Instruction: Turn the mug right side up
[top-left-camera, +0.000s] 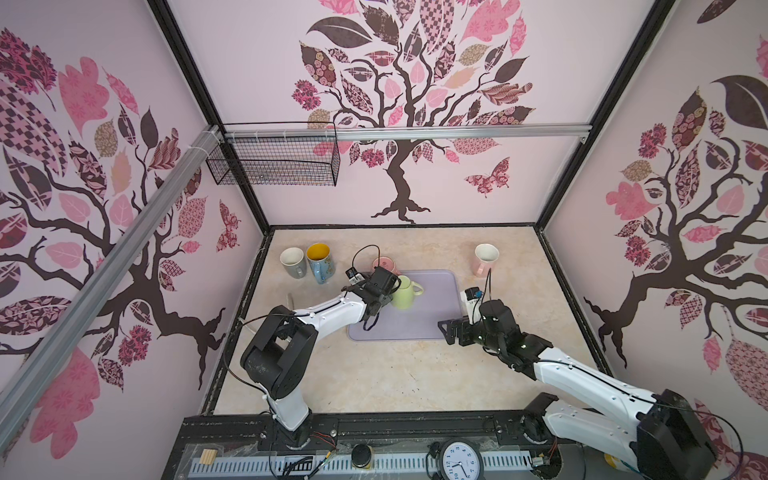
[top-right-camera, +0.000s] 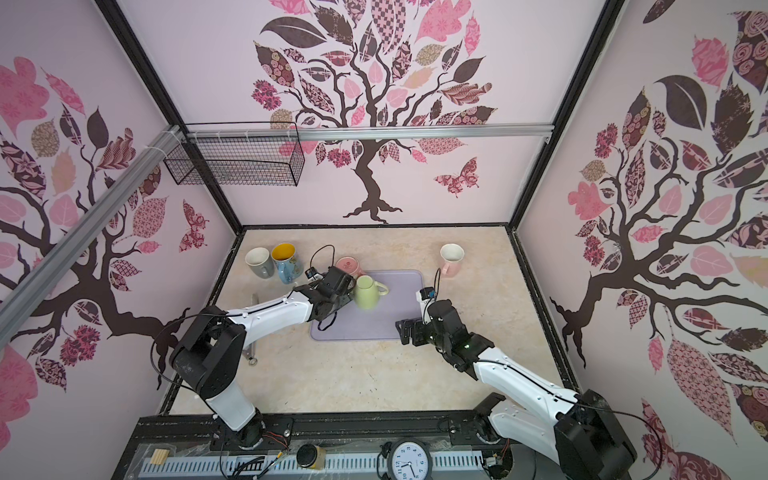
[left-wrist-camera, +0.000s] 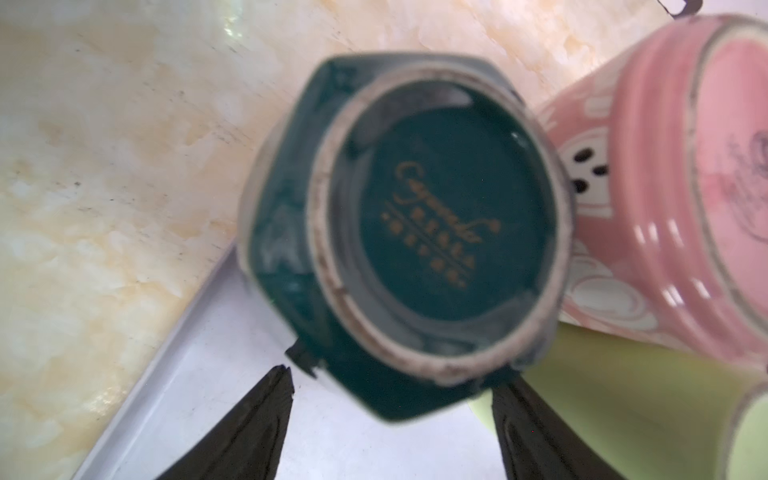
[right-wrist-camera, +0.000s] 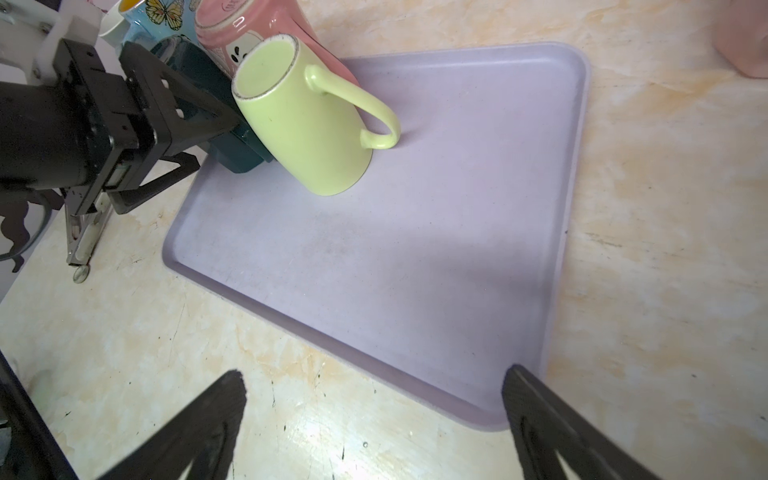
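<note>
A dark teal mug (left-wrist-camera: 448, 208), base up, stands at the tray's left side in the left wrist view. My left gripper is part open, with one finger (left-wrist-camera: 256, 424) on each side of the teal mug's near edge; whether they touch it I cannot tell. Close beside it are two more upturned mugs: a pink one (left-wrist-camera: 640, 168) and a pale green one (right-wrist-camera: 308, 128). The left arm covers the teal mug from above. My right gripper is open and empty over the front right of the lilac tray (right-wrist-camera: 384, 240).
Behind on the left stand a grey mug (top-left-camera: 293, 262) and a blue mug with a yellow inside (top-left-camera: 321, 262). A light pink mug (top-left-camera: 485, 260) is upright at the back right. The tray's right half and the front of the table are clear.
</note>
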